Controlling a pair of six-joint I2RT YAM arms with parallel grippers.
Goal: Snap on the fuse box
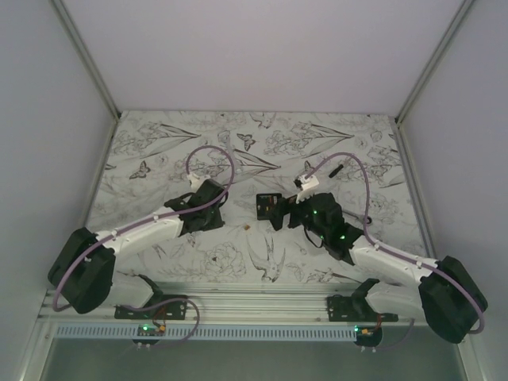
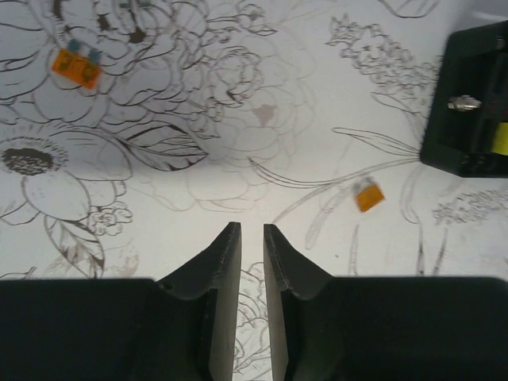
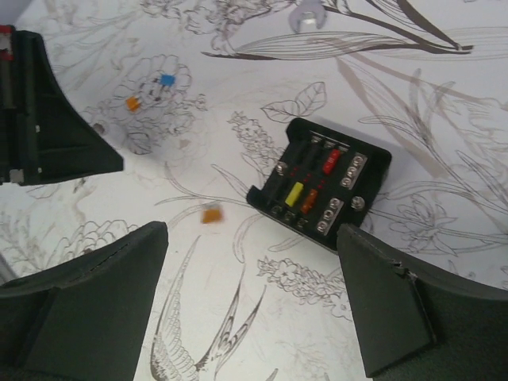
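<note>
The black fuse box (image 1: 267, 205) (image 3: 303, 182) (image 2: 456, 95) lies on the patterned mat near the middle, holding red, yellow and orange fuses. An orange fuse (image 2: 368, 196) (image 3: 212, 213) rests on the mat beside it. My left gripper (image 1: 216, 222) is shut, left of the box, its tips close together; I see nothing clearly between them. My right gripper (image 1: 281, 214) stands open above the box's right side.
Small orange and blue pieces (image 2: 76, 67) lie farther left. A grey wrench (image 3: 306, 16) lies behind. A dark tool (image 1: 336, 171) is at the back right. The front middle of the mat is clear.
</note>
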